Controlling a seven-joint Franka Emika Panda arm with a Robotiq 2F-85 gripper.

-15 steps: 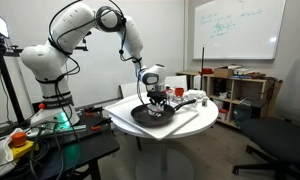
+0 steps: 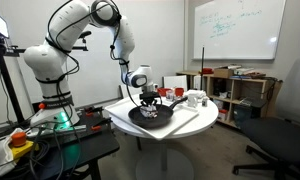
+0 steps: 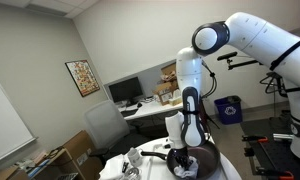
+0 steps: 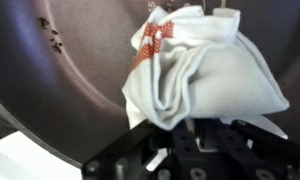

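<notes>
A white cloth with an orange-red stripe [image 4: 195,85] is bunched in my gripper [image 2: 150,100], which is shut on it. In the wrist view the cloth hides most of the fingertips. Below it spreads the inside of a dark round frying pan [image 4: 75,110]. From the first exterior view, the frying pan [image 2: 168,116] sits near the front of the white round table [image 2: 202,122], with my gripper over its middle. The second exterior view shows the cloth [image 3: 184,170] within the pan's rim. Whether the cloth touches the pan floor everywhere is hard to tell.
Behind the pan stand white cups [image 2: 196,98] and several red items [image 2: 178,91]. The pan's handle [image 2: 182,101] points back to the right. A black office chair [image 2: 275,135] is off to the right. Bare table lies right of the pan.
The arm and gripper have shifted a little to the left over the pan, and the cloth has moved with them. The pan appears to stay about where it was.
</notes>
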